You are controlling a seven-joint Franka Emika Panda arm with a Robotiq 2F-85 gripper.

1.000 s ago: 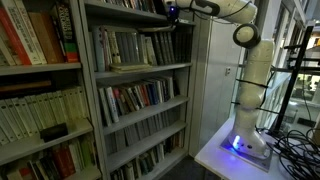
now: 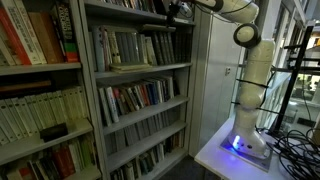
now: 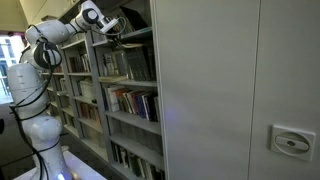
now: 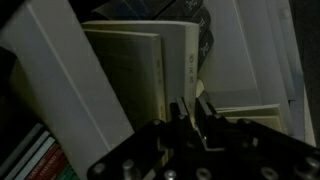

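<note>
My gripper is at the bookcase's upper shelves, its fingertips close together at the lower end of a pale book [image 4: 188,65]. The fingers look shut on that book's edge, though the dark wrist view makes the contact hard to see. Left of it stands a thinner greyish book [image 4: 135,75], close alongside. In the first exterior view the gripper [image 2: 174,14] is small and dark against the top of the bookcase. From the other side, the gripper [image 3: 116,34] shows near the top shelf, where its fingers are too small to read.
A grey upright panel [image 4: 75,65] stands left of the books, with more books [image 4: 40,155] beyond it. Dark volumes [image 4: 185,12] lie behind. Filled shelves [image 2: 140,97] continue below. A white table [image 2: 225,160] carries the arm's base.
The gripper and the end of the arm have shifted only slightly near the top shelf. The books on the lower shelves look unmoved.
</note>
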